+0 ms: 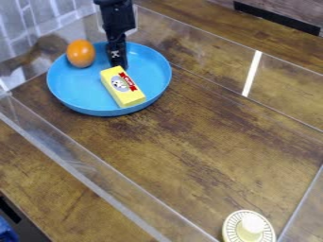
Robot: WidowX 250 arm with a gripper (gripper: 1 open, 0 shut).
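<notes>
A blue plate [145, 90] sits at the upper left of the wooden table. On it lie an orange round object [79, 53] at the left and a yellow box with a red and white label [127, 94] near the middle. The dark gripper [115, 57] reaches down from the top to the back of the plate, between the orange object and the plate's right part; its fingertips are too small and dark to tell whether it is open or shut.
A round white and cream object [248, 227] lies at the lower right. Clear plastic walls run along the left and lower part. The middle and right of the table [221, 123] are otherwise bare.
</notes>
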